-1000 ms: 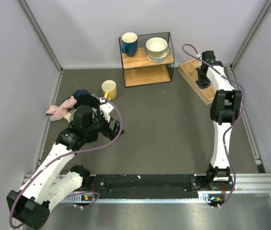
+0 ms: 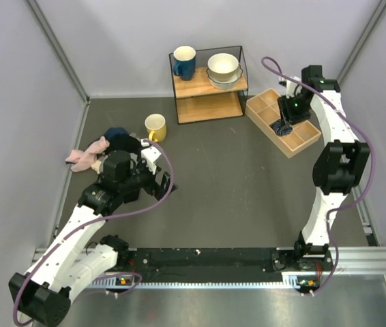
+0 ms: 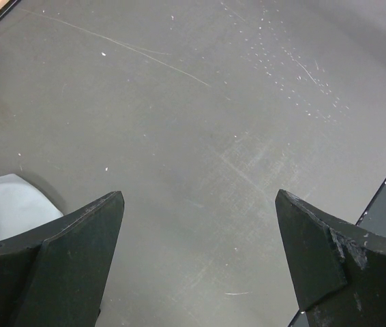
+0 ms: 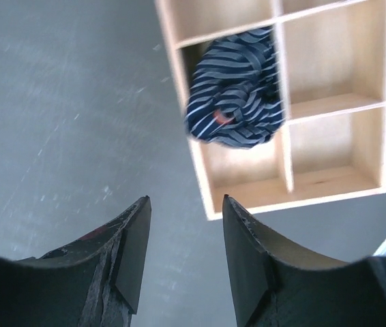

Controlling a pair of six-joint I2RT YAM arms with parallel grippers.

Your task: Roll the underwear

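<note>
A dark blue striped underwear, bunched into a small roll (image 4: 234, 92), lies in one compartment of the wooden divided box (image 2: 268, 126), leaning on its side wall. The right wrist view shows my right gripper clear of that roll, its fingers apart with only the table between them. From above, this gripper hangs over the box's far right part. My left gripper stands open over bare grey table, holding nothing. White cloth (image 3: 12, 208) shows beside its left finger.
A heap of clothes with a pink piece (image 2: 87, 154) lies at the left, partly behind my left arm. The yellow mug (image 2: 155, 127) stands near it. A rack (image 2: 210, 105) with cups and bowls is at the back. Mid-table is bare.
The right gripper has let go of the underwear, which now rests in the box, and drawn away up and to the front. The box has shifted slightly toward the front left. My left arm stays still.
</note>
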